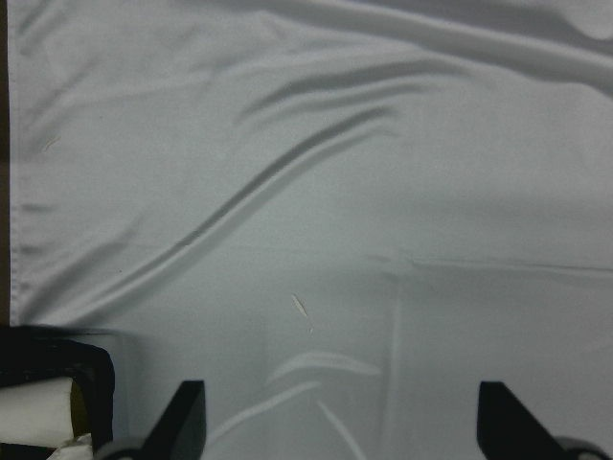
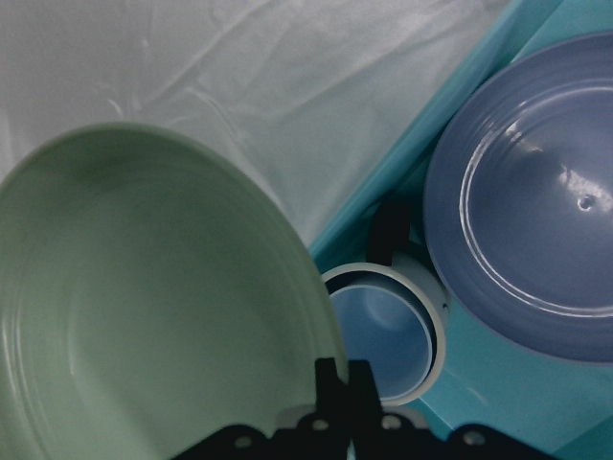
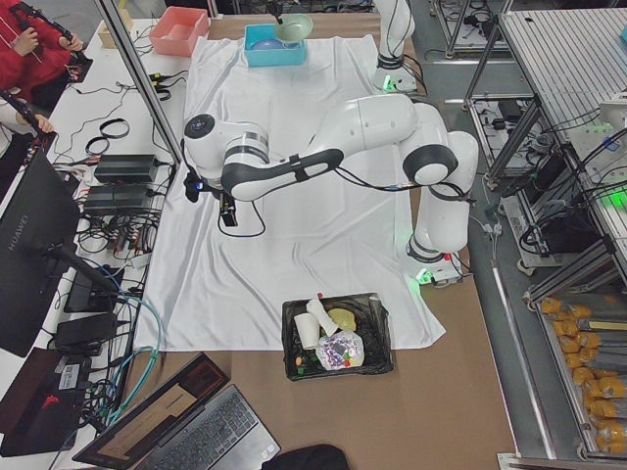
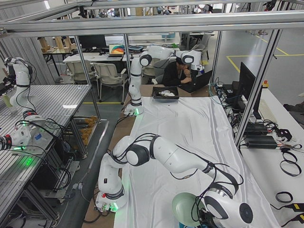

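My right gripper is shut on the rim of a pale green bowl (image 2: pixel 144 278), held at the blue bin (image 2: pixel 512 402) on the far end of the cloth in the camera left view. Inside the bin are a purple-blue plate (image 2: pixel 536 211) and a white mug (image 2: pixel 431 307) with a dark handle and a light blue interior. My left gripper stands open over bare white cloth, its fingers wide apart with nothing between them. A black-lined tray (image 3: pixel 337 364) holding white items and wrapped pieces lies at the near edge.
A pink bin (image 3: pixel 179 31) sits on the side desk at back left. A laptop (image 3: pixel 211 431), monitor and cables line the left and near sides. The middle of the white cloth (image 3: pixel 294 245) is clear beneath and around the left arm.
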